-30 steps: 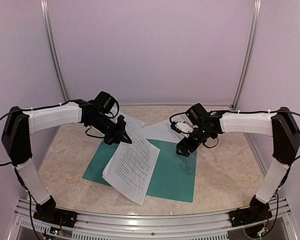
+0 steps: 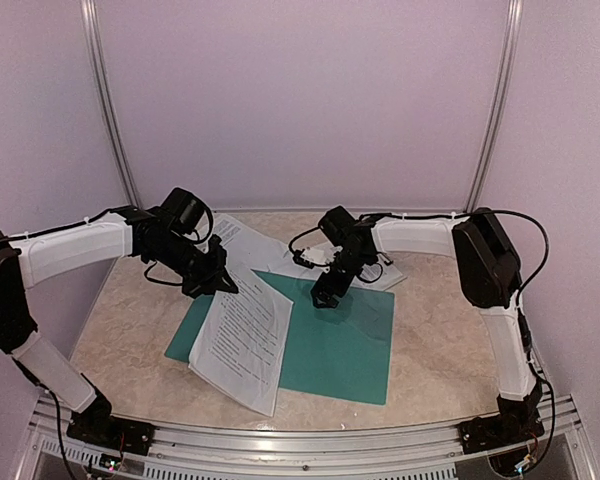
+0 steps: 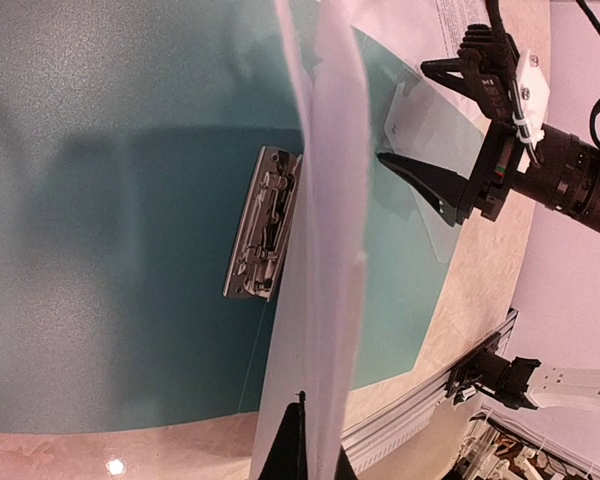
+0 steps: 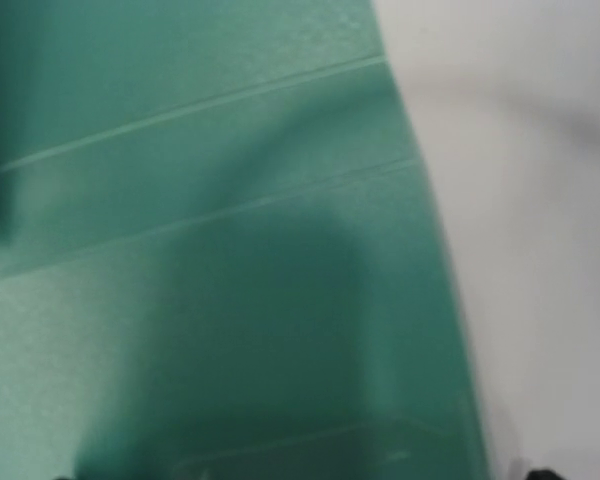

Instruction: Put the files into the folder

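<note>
An open green folder (image 2: 340, 350) lies on the table, with a metal clip (image 3: 262, 222) visible in the left wrist view. My left gripper (image 2: 218, 284) is shut on a stack of printed sheets (image 2: 238, 345), which hangs slanting over the folder's left half and past its front edge. My right gripper (image 2: 325, 296) is open, low over the folder's back right, nothing between its fingers; in the right wrist view the green cover (image 4: 210, 300) fills most of the picture.
More papers (image 2: 245, 240) lie along the back, behind the folder and partly under both arms. Bare table (image 2: 450, 350) is free at the right and at the far left.
My left gripper has moved left and a little toward the front, carrying the sheets leftward. My right gripper has moved left across the folder, toward its back middle.
</note>
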